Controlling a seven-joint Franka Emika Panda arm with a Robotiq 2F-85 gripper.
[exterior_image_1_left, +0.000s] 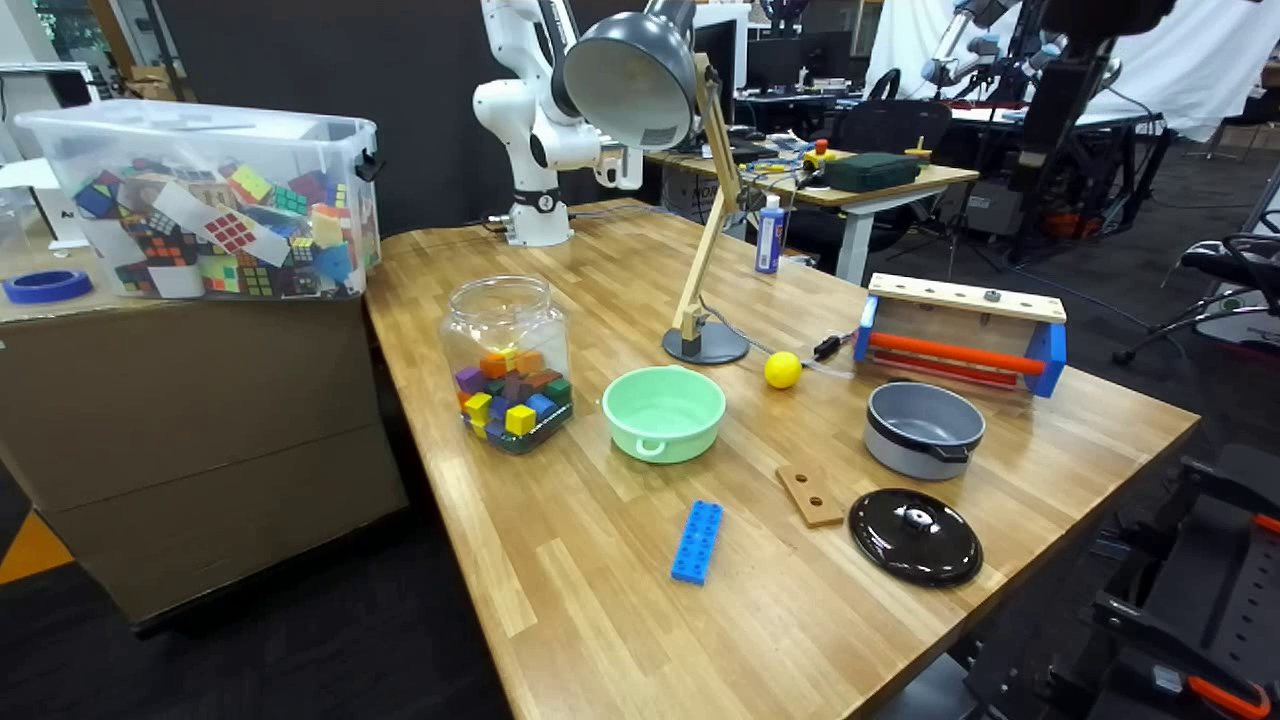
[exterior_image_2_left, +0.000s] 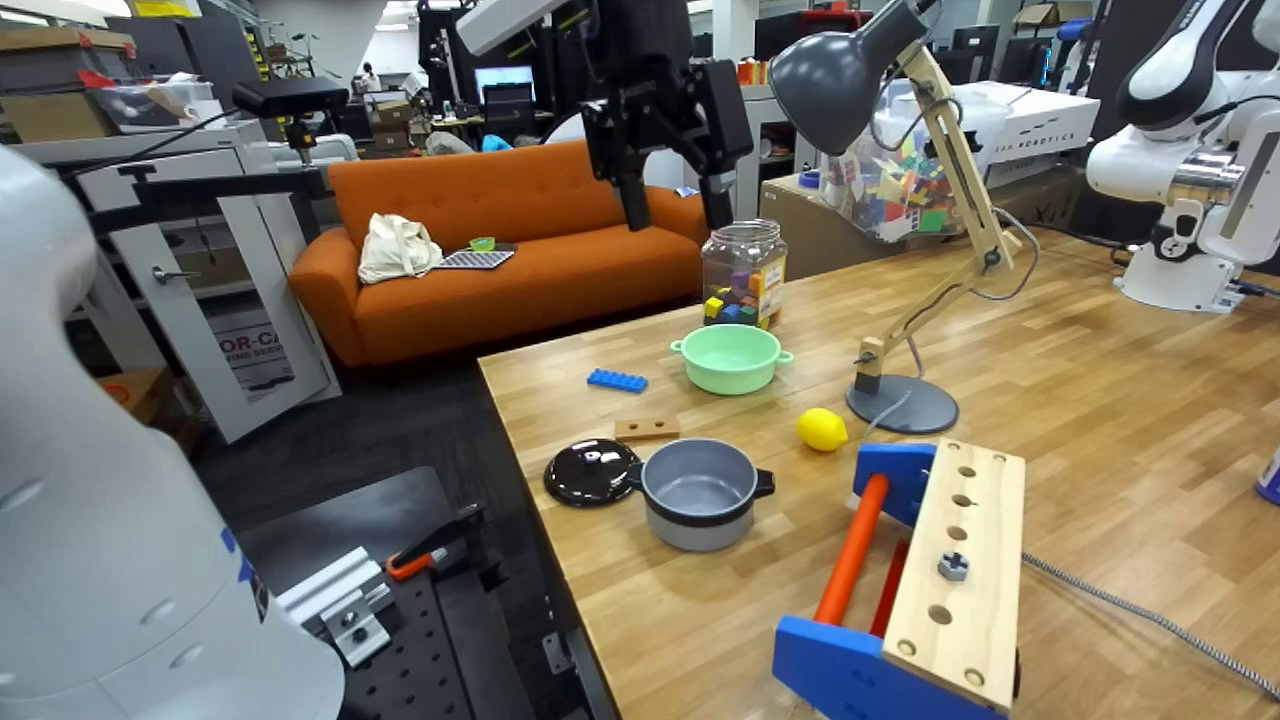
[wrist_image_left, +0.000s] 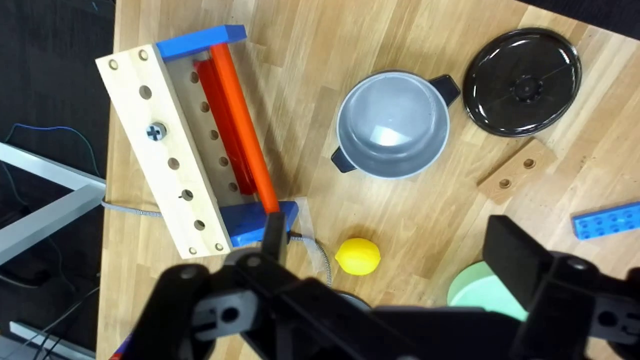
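Observation:
High above the table, my gripper (exterior_image_2_left: 674, 218) stands open, its two dark fingers wide apart with nothing between them. Below it in the wrist view are a grey pot (wrist_image_left: 393, 125), its black lid (wrist_image_left: 523, 83) lying flat beside it, and a yellow lemon (wrist_image_left: 358, 256). A small wooden block with two holes (wrist_image_left: 517, 171) lies close to the lid. The blue toy brick (wrist_image_left: 607, 221) sits farther right. A mint green bowl (exterior_image_1_left: 663, 414) appears empty; in the wrist view a finger (wrist_image_left: 517, 259) partly covers it.
A wooden toy bench (exterior_image_1_left: 963, 330) with blue ends stands near the pot. The desk lamp (exterior_image_1_left: 705, 342) rises behind the bowl, its cord running past the lemon. A clear jar of coloured blocks (exterior_image_1_left: 510, 366) stands left of the bowl. The table's far part is mostly bare.

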